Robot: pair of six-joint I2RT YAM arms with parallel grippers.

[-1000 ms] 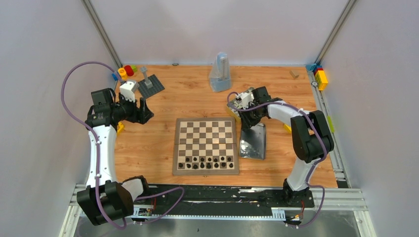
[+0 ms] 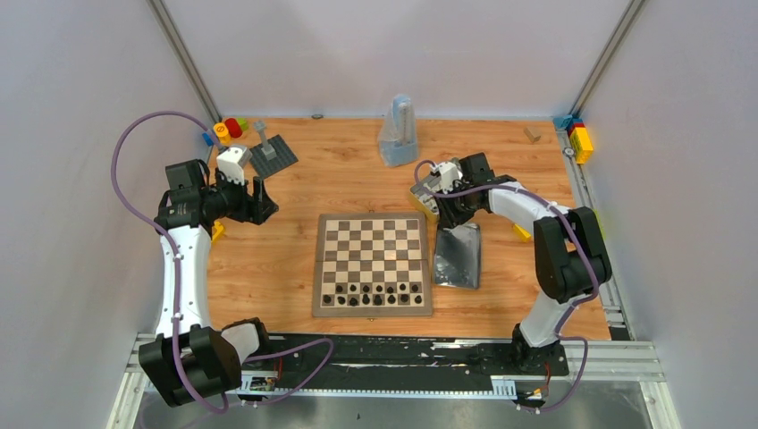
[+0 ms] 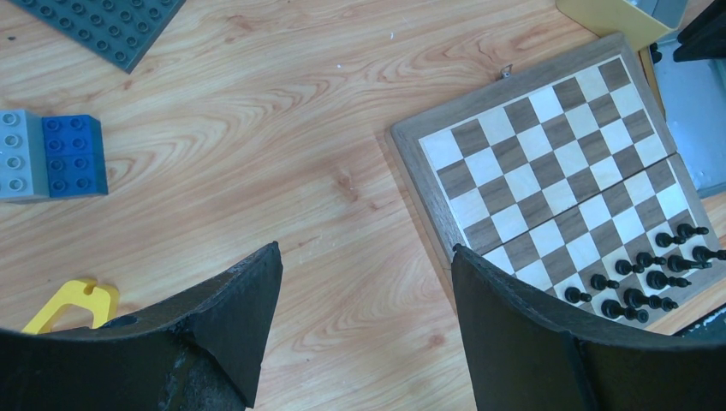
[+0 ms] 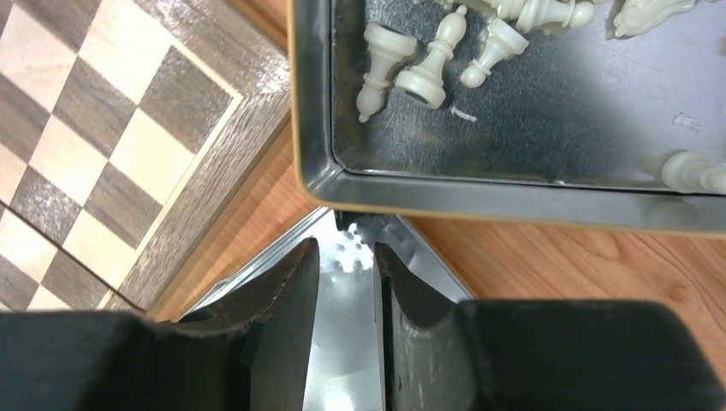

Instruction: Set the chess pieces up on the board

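The chess board (image 2: 371, 217) lies mid-table, with two rows of black pieces (image 2: 366, 298) standing along its near side; its other squares are bare. White pieces (image 4: 434, 62) lie jumbled in a yellow-rimmed tray (image 4: 514, 195). Beside the board is a second tray (image 2: 457, 259), its visible part empty except at the far end. There, a small dark object (image 4: 345, 220), probably a black piece, shows partly under the white pieces' tray rim. My right gripper hovers just short of it, partly open, nothing between its fingers. Left of the board, my left gripper is wide open and empty.
Blue bricks (image 3: 75, 154) and a yellow piece (image 3: 90, 298) lie near the left arm. At the back stand a grey plate (image 2: 279, 161) and a clear plastic container (image 2: 399, 143). Table between left gripper and board is clear.
My right arm has shifted slightly, its gripper staying over the far end of the second tray. The left arm and the pieces on the board look unchanged.
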